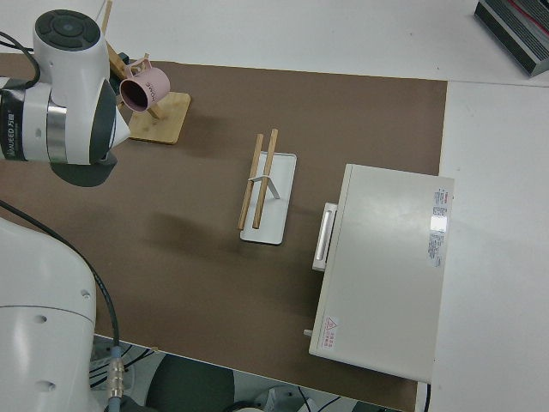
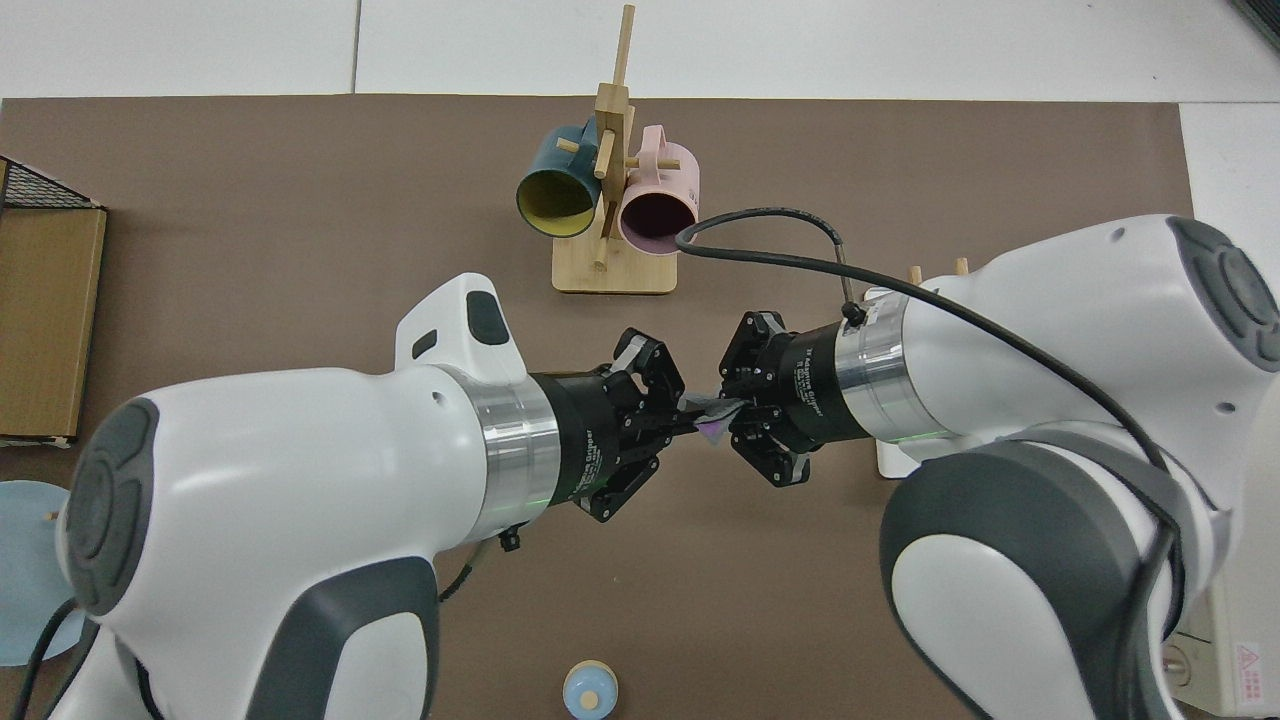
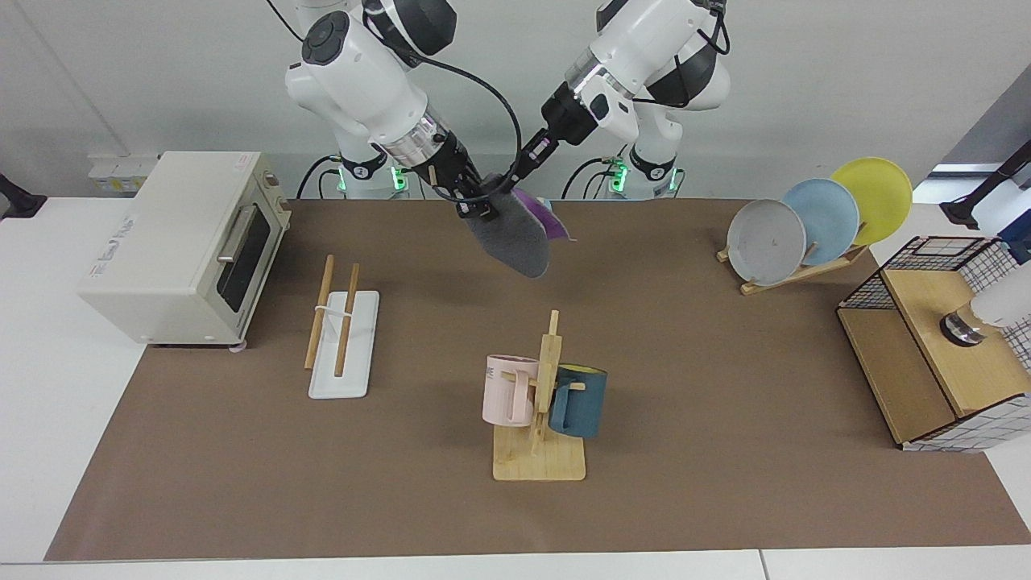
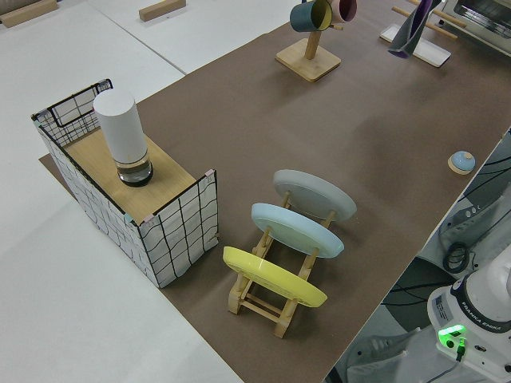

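In the top view my two arms meet at the middle of the mat, left gripper [image 2: 648, 408] and right gripper [image 2: 756, 402] nearly touching, with a grey-and-purple cloth [image 2: 716, 414] between them. In the left view this cloth [image 3: 517, 235] hangs below the joined grippers; in the right view it [image 4: 413, 30] shows at the top. The fingertips are hidden by housings, cloth and cable, so I cannot tell whether either gripper is open or shut.
Around them are a mug stand [image 3: 538, 466] with pink and blue mugs, a white stand [image 1: 281, 202] with two wooden bars, an oven [image 3: 164, 271], a plate rack with plates [image 4: 289, 281], a wire-sided shelf [image 4: 168, 179] and a small blue round object [image 2: 589, 690].
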